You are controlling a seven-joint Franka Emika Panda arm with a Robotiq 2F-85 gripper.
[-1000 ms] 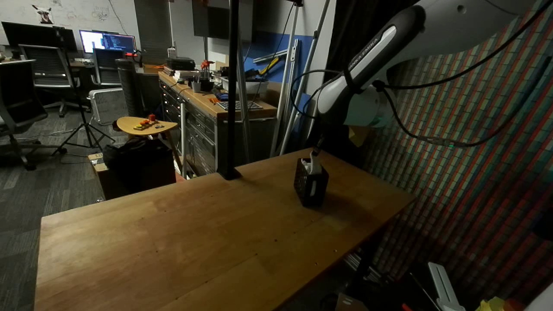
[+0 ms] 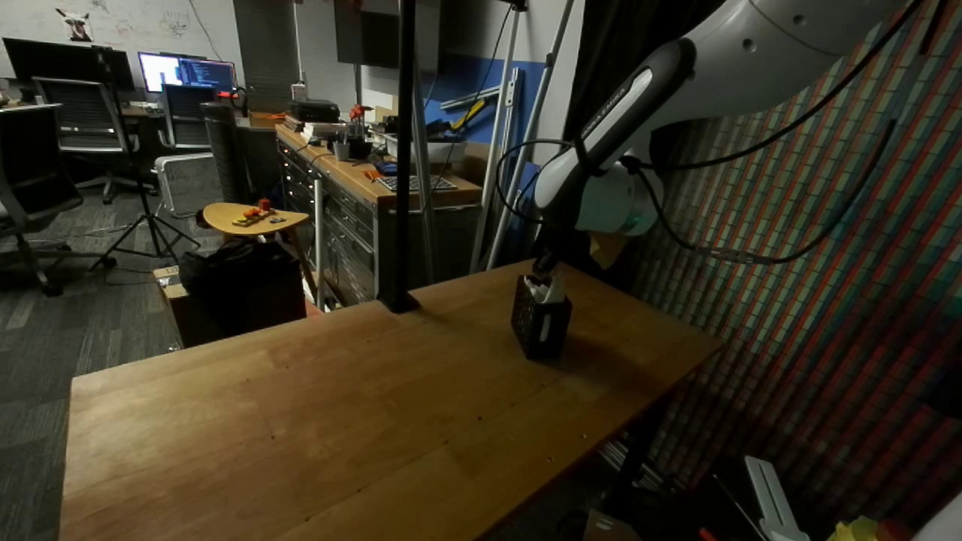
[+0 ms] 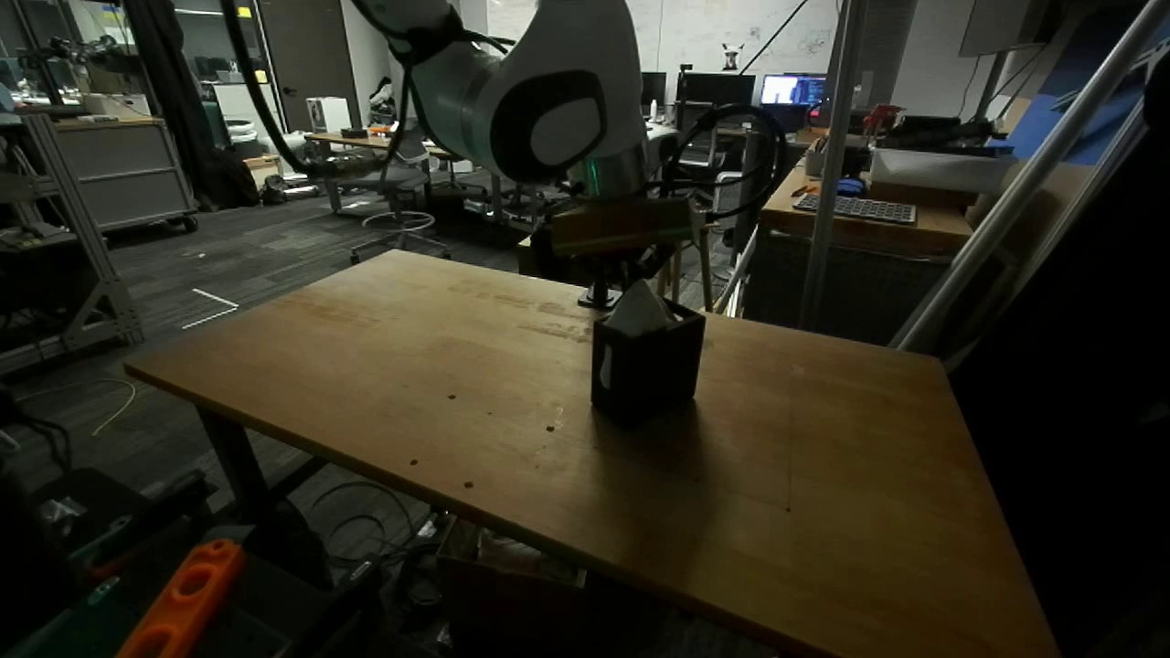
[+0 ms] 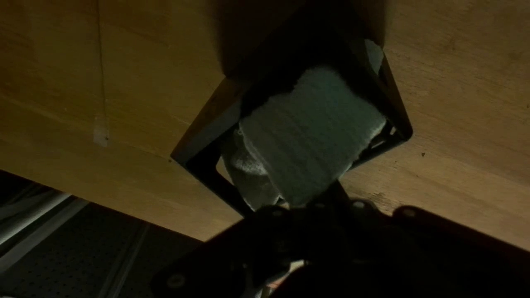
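Note:
A black box [image 2: 541,330] with openwork sides stands upright on the wooden table, its top open. Pale tissue [image 3: 642,312] rises to a peak out of that box. Seen from above in the wrist view, a wide grey-white sheet of the tissue [image 4: 313,131] runs from inside the box toward my dark fingers. My gripper [image 2: 543,264] is right over the box's top, shut on the upper end of the tissue. The fingertips are in deep shadow, so their exact hold on the sheet is hard to make out.
Most of the tabletop [image 2: 297,406] is bare. A black post [image 2: 406,180] rises from the table's back edge, left of the box. A cable [image 2: 766,162] loops from the arm near the patterned curtain [image 2: 785,297] on the right.
In exterior view 1 the arm has shifted left and slightly down over the box. The tissue's visible shape at the top has changed; the box stands in the same place.

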